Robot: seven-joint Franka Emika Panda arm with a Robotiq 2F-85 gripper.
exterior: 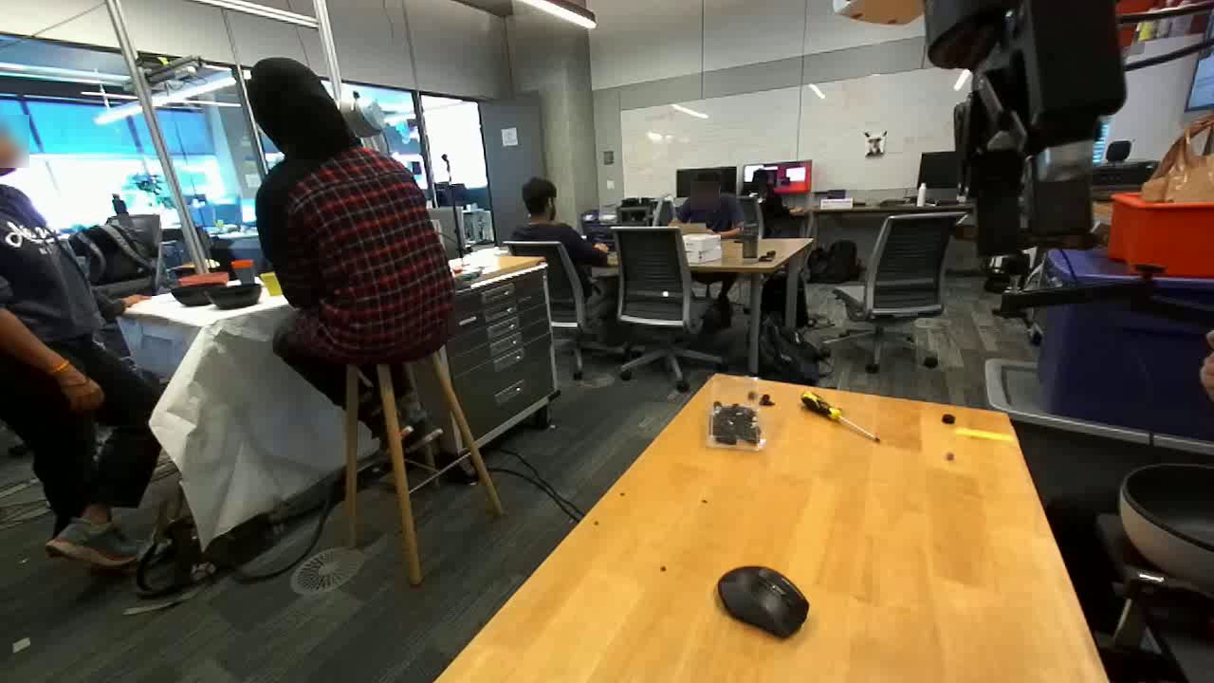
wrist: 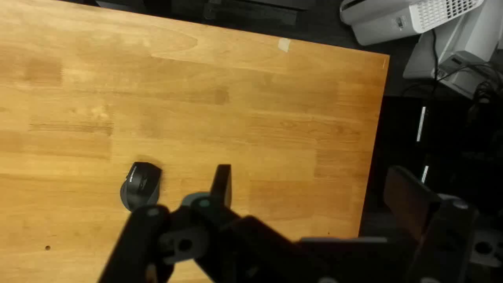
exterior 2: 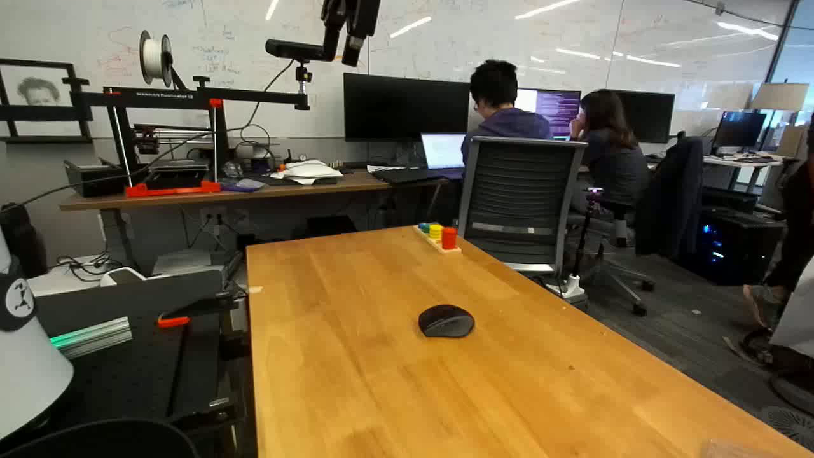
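Note:
A black computer mouse (exterior: 763,601) lies on the wooden table (exterior: 865,535). The second exterior view has the same mouse (exterior 2: 446,321) near the table's middle, and in the wrist view the mouse (wrist: 141,185) is left of the fingers. High above the tabletop hangs my gripper, its fingers spread wide and empty. In the first exterior view the gripper (exterior: 1030,216) shows at the upper right; only a dark part of it appears at the top of the second.
A clear box of small black pieces (exterior: 736,425), a yellow-black screwdriver (exterior: 838,416) and a yellow strip (exterior: 983,434) lie at one end of the table. A colourful peg toy (exterior 2: 440,237) stands at a table edge. Much of the tabletop is bare.

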